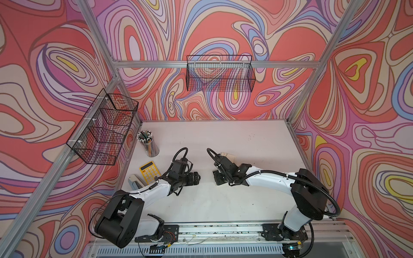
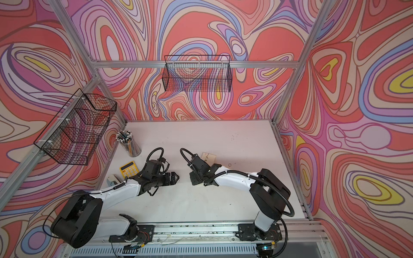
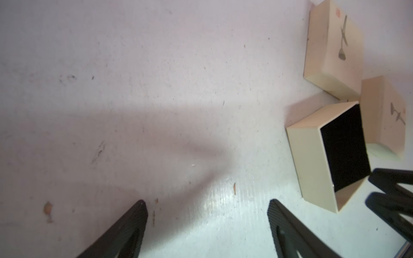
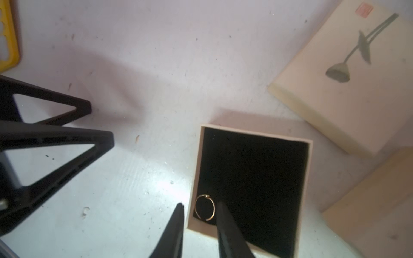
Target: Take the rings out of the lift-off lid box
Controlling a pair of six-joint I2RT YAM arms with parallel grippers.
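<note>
In the right wrist view a square box [image 4: 253, 180] with a black lining stands uncovered. One thin gold ring [image 4: 213, 208] shows in its near left corner. My right gripper is partly open over that corner, a finger on each side of the ring; whether they touch it cannot be told. My left gripper stands open above bare table, to the left of the box, with nothing between its fingers. A pale lid [image 4: 357, 77] with a plant drawing lies behind the box. A second such piece [image 3: 387, 116] rests beside it.
A yellow calculator [image 1: 149, 171] and a clear cup of pens [image 1: 149, 146] stand at the left. Both arms are close together near the box. The back and right of the table [image 1: 262, 142] are mostly bare.
</note>
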